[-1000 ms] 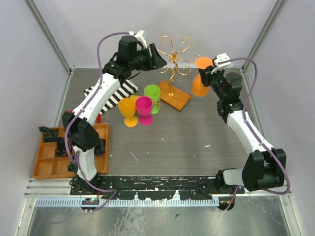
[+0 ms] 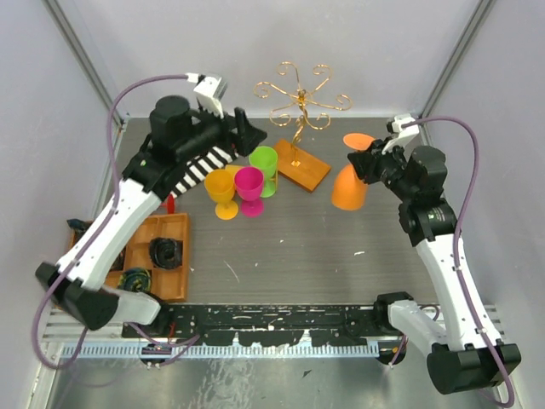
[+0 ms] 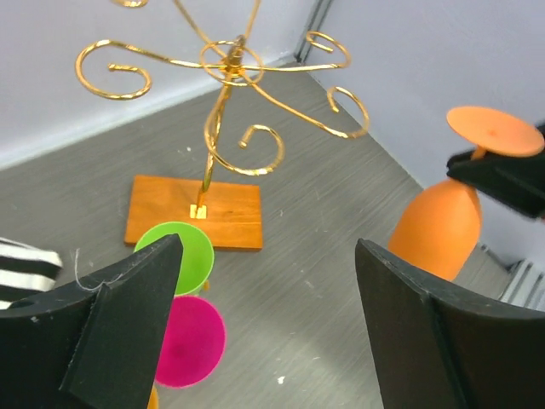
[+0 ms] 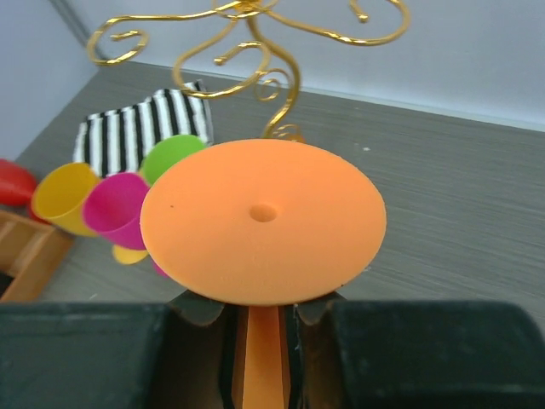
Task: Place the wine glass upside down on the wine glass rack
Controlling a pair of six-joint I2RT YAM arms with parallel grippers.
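An orange wine glass (image 2: 348, 189) hangs bowl-down above the right part of the table, its round foot (image 4: 264, 192) uppermost. My right gripper (image 2: 356, 162) is shut on its stem, seen in the right wrist view just under the foot. The gold rack (image 2: 300, 98) has curled arms around a central post, fixed to a wooden base (image 2: 308, 169) at the back; no glass shows on its arms. To the rack's left my left gripper (image 2: 255, 135) stands open. In the left wrist view the space between its fingers is empty of anything held.
Green (image 2: 264, 160), pink (image 2: 249, 183) and yellow (image 2: 221, 186) glasses stand upright together in front of the rack, to the left. A striped cloth (image 2: 197, 170) lies behind them. A wooden tray (image 2: 177, 227) sits at left. The table's middle front is clear.
My left gripper has pulled back left from beside the rack.
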